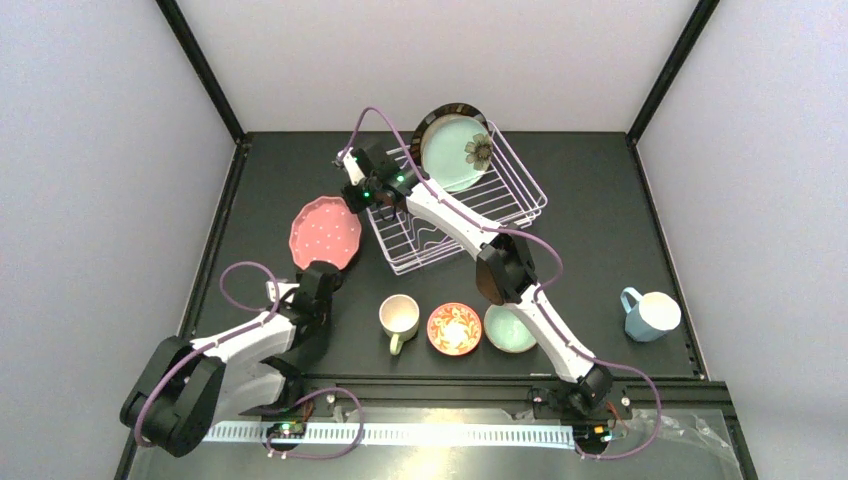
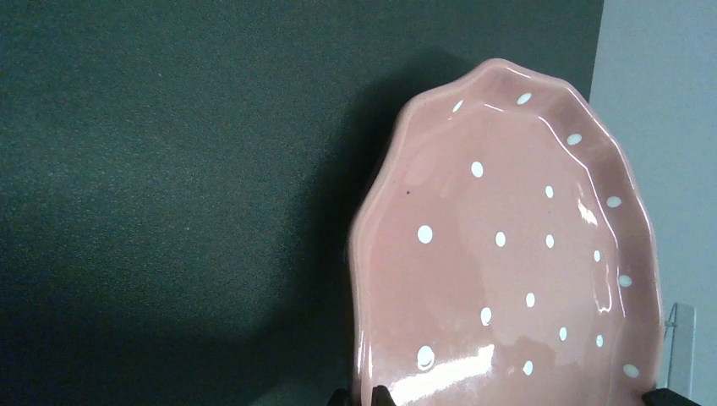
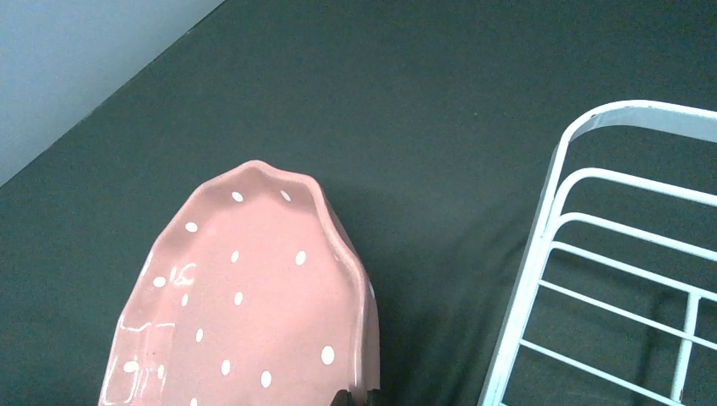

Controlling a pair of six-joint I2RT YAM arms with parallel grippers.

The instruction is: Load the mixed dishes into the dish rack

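A pink scalloped plate with white dots (image 1: 325, 233) is tilted up off the table, left of the white dish rack (image 1: 412, 262). My left gripper is shut on its near rim, one dark fingertip on either side of the edge. At the plate's rack-side rim, my right gripper is also closed, with the thin edge between its tips. The rack holds a brown-rimmed plate (image 1: 418, 137) and a pale green plate with a flower (image 1: 446, 152) at its back end.
In front of the rack stand a cream mug (image 1: 399, 313), an orange patterned bowl (image 1: 454, 329) and a green bowl (image 1: 509, 330). A blue mug (image 1: 651, 316) is far right. My right arm crosses above the rack. Right of the rack the table is clear.
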